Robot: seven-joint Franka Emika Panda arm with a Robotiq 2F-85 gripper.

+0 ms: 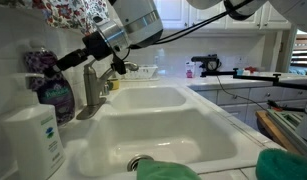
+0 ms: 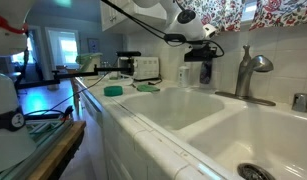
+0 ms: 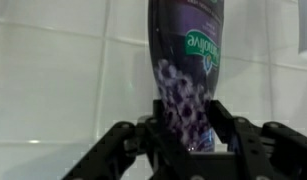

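Note:
A dark purple dish soap bottle hangs by the tiled wall, left of the sink, in exterior view 1. My gripper is shut on its upper part. In exterior view 2 the bottle shows beneath the gripper, behind the sink. The wrist view has the bottle running between the black fingers, its green label facing the camera. Whether its base clears the ledge is hard to tell.
A white container stands just in front of the bottle. The faucet rises close behind it. Both basins of the white sink look empty. A green cloth lies at the near rim.

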